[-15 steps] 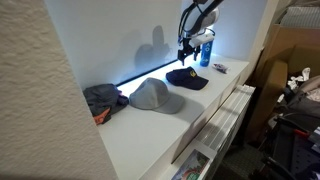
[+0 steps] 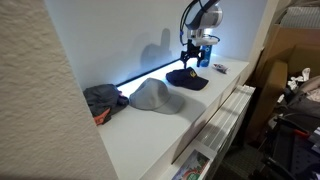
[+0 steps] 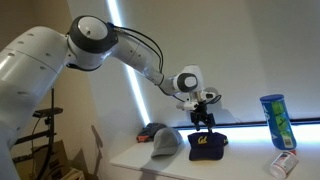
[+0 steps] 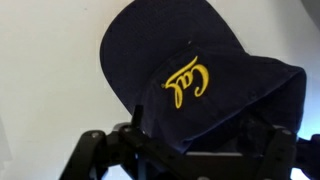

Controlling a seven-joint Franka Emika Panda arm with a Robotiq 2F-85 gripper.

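Note:
A navy cap (image 3: 207, 150) with yellow "Cal" lettering rests on the white ledge, its brim toward the front. My gripper (image 3: 204, 124) points down just above the rear of its crown. In the wrist view the cap (image 4: 190, 75) fills the middle, and the dark fingers of the gripper stand apart at the bottom over the crown. Whether they touch the fabric is unclear. Open fingers show, and nothing is clamped in them. From the side, the same cap (image 2: 187, 79) lies directly below the gripper (image 2: 187, 63).
A grey cap (image 2: 157, 97) and a dark crumpled cap (image 2: 102, 100) lie nearer the ledge's left end. On the other side stand a blue canister (image 3: 277, 122) and a white-and-red can (image 3: 284, 163) lying down. The wall runs close behind; a white slatted radiator is below.
My gripper has come down toward the navy cap and shifted slightly to the right in exterior view 1. The caps have not visibly moved.

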